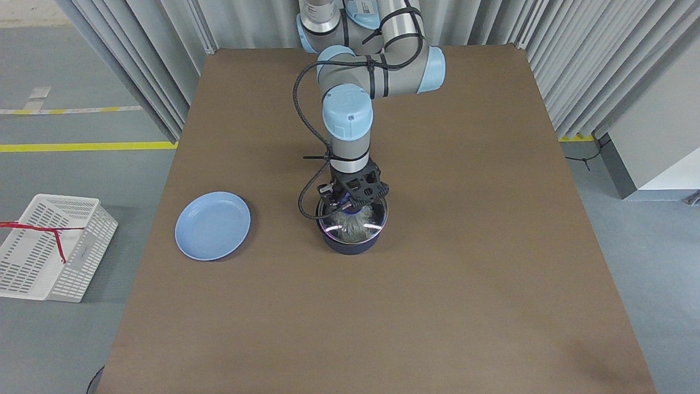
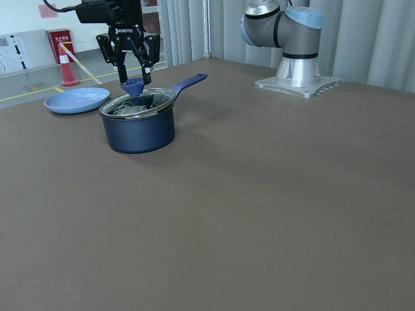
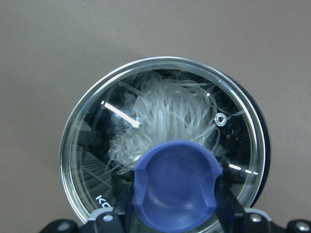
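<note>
A dark blue saucepan with a blue handle stands on the brown table under the gripper. Its glass lid has a blue knob; pale stringy contents show through the glass. In the wrist view, the gripper has a finger on either side of the knob, pressed against its edges, shut on it. A light blue plate lies left of the pan in the front view.
The table is clear to the right and in front. A white plastic basket with red straps is on the floor beyond the table's left edge. The robot's base stands at the back, by grey curtains.
</note>
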